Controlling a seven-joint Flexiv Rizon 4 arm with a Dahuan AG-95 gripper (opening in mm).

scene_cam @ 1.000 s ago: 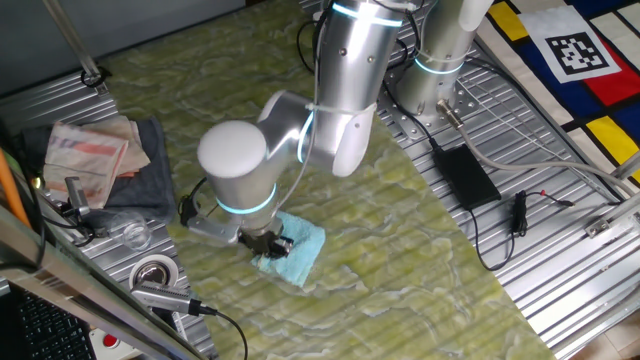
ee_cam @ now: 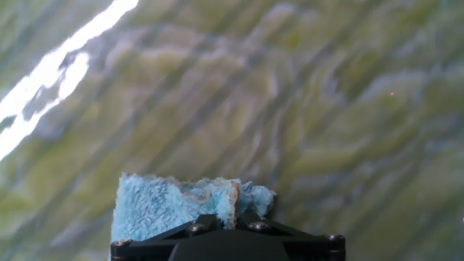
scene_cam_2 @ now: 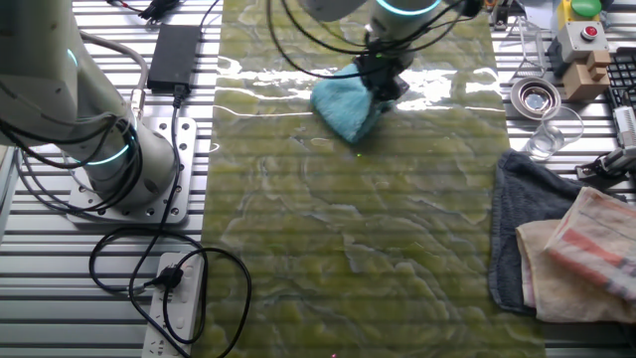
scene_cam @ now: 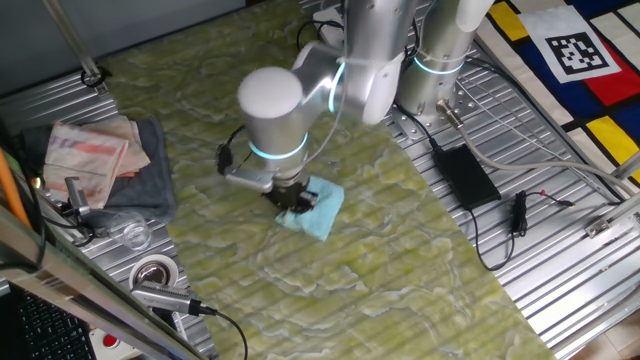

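A light blue cloth (scene_cam: 325, 212) lies against the green marbled tabletop cover (scene_cam: 380, 270), around the middle of its width. My gripper (scene_cam: 296, 204) is shut on the cloth, pointing down. In the wrist view a fold of the cloth (ee_cam: 170, 206) rises between the fingertips of the gripper, and most of the cloth spreads to the left. From the second exterior view the cloth (scene_cam_2: 345, 104) shows beside the dark gripper (scene_cam_2: 386, 85), whose fingers are partly hidden by cables there.
Folded towels (scene_cam: 95, 160) lie on a dark cloth along the cover's left side. Near them stand a clear glass (scene_cam: 130, 232) and a round metal bowl (scene_cam: 153, 272). A black power adapter (scene_cam: 466, 177) sits to the right. Much of the green cover is clear.
In exterior view 1 the arm has moved up and to the right across the cover, taking the blue cloth along in the gripper. The surrounding objects look unmoved.
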